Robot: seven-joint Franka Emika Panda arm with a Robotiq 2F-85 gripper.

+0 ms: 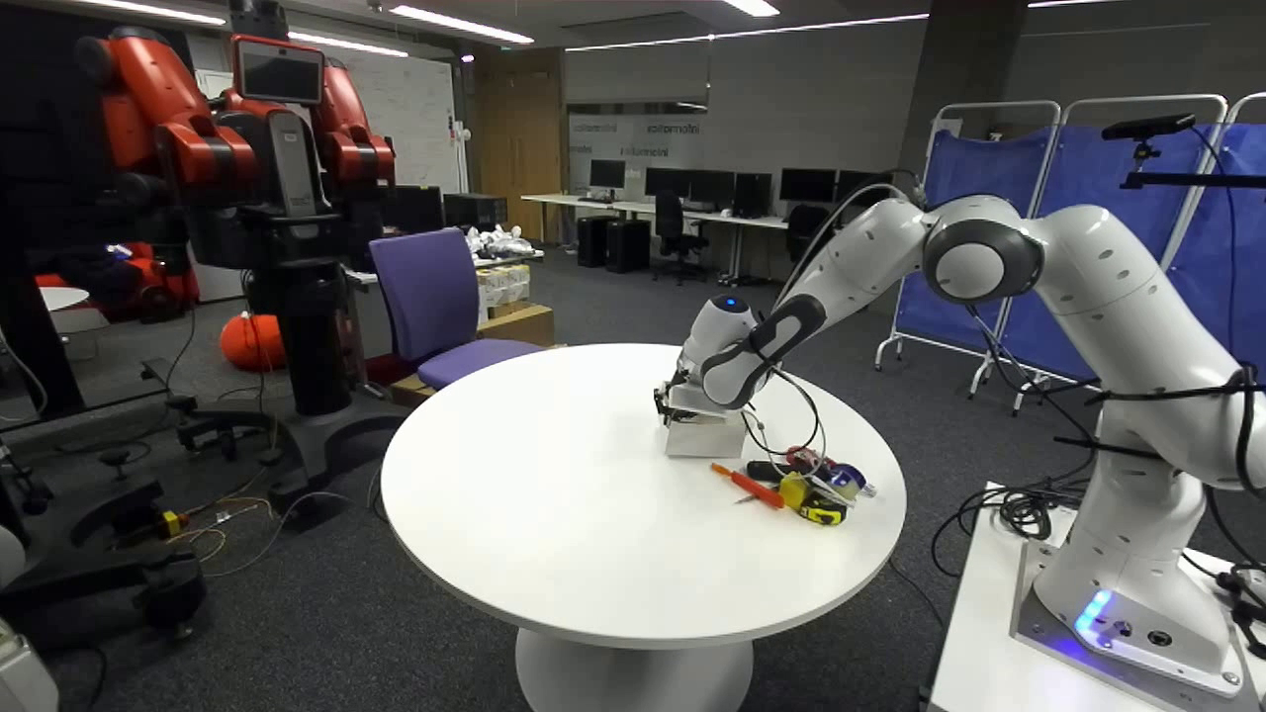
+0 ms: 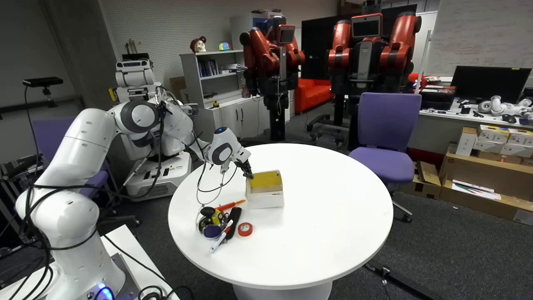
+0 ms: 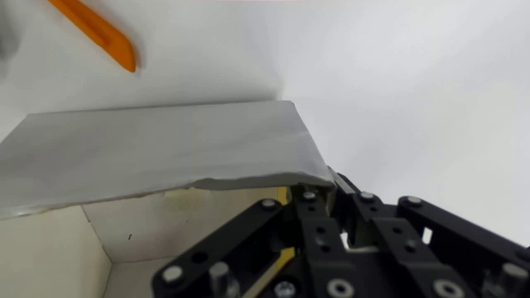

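An open-topped white box with a yellowish inside stands on the round white table. In the wrist view my gripper straddles a side wall of the box near a corner. One dark finger lies inside the box and the other outside, shut on the wall between them. The gripper reaches down to the box's rim in exterior view 2. From exterior view 1, the arm's end partly covers the box.
Close by lie an orange-red screwdriver, a yellow tape measure, a black-handled tool, a roll of red tape and other tools. Loose cables hang from the arm. The rest of the table is clear.
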